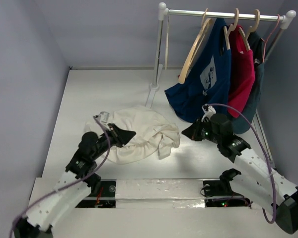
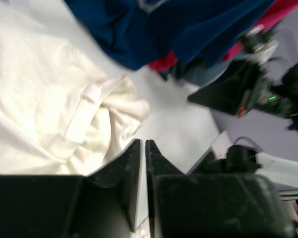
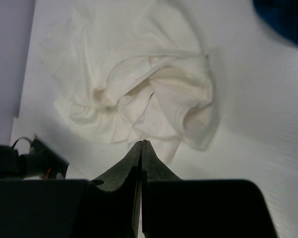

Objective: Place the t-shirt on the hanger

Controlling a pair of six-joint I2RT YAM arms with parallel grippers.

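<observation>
The cream t-shirt [image 1: 144, 126] lies crumpled on the white table, its bunched folds [image 3: 159, 94] toward the right side. Over its left part in the top view hovers my left gripper [image 1: 134, 134], shut, with no cloth visible between its fingertips. To the right of the shirt and apart from it, my right gripper [image 1: 184, 135] points left; its fingers meet with nothing showing between them. An empty wooden hanger [image 1: 192, 49] hangs at the left end of the rack, clear of both grippers.
The metal rack [image 1: 223, 15] stands at the back right. On it hang a blue top [image 1: 196, 96], a red top [image 1: 242, 69] and a dark green garment [image 1: 256, 84], close to my right arm. Bare table lies to the left and behind the shirt.
</observation>
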